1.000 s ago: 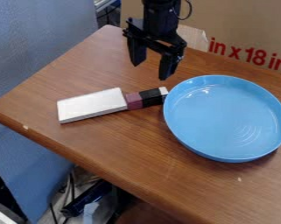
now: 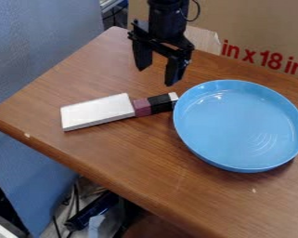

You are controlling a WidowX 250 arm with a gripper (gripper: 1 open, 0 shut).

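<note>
The black gripper [image 2: 158, 61] hangs over the back of the wooden table, its two fingers spread open with nothing between them. Below it lies a flat bar [image 2: 99, 112] with a long white section and a maroon and dark end, its dark end at the left rim of a light blue plate [image 2: 238, 125]. The plate fills much of the table's right side.
A cardboard box [image 2: 256, 28] with red lettering stands behind the table [image 2: 126, 167]. A blue-grey surface lies left of the table, with cables and clutter below the front left edge. Bare wood is free at the back left and in front.
The gripper has shifted very slightly. The bar and plate are unchanged.
</note>
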